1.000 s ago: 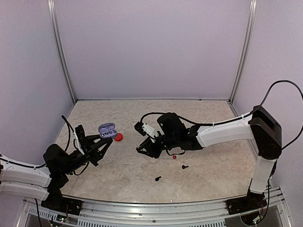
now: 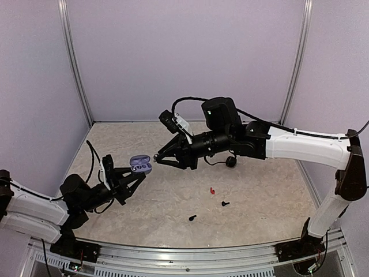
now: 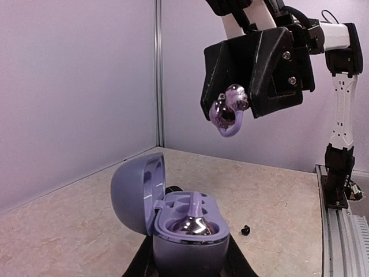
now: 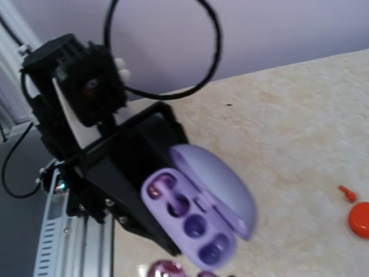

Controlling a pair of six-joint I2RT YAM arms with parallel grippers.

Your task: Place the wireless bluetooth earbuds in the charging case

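The lilac charging case (image 2: 140, 164) is held upright, lid open, in my left gripper (image 2: 134, 179). In the left wrist view one purple earbud (image 3: 195, 216) sits in the case (image 3: 184, 248); the right wrist view shows empty wells beside it. My right gripper (image 2: 161, 157) is raised just to the right of the case, holding a second purple earbud (image 3: 229, 109) at its fingertips, above the case in the left wrist view. In the right wrist view that earbud (image 4: 167, 269) shows at the bottom edge.
Small dark pieces (image 2: 191, 218) and a small red piece (image 2: 212, 190) lie on the tabletop (image 2: 144, 213). A red round object (image 4: 360, 220) shows in the right wrist view. The front middle is mostly clear.
My right arm has risen and moved left toward the case with the earbud. My left gripper has shifted slightly right and down with the case.
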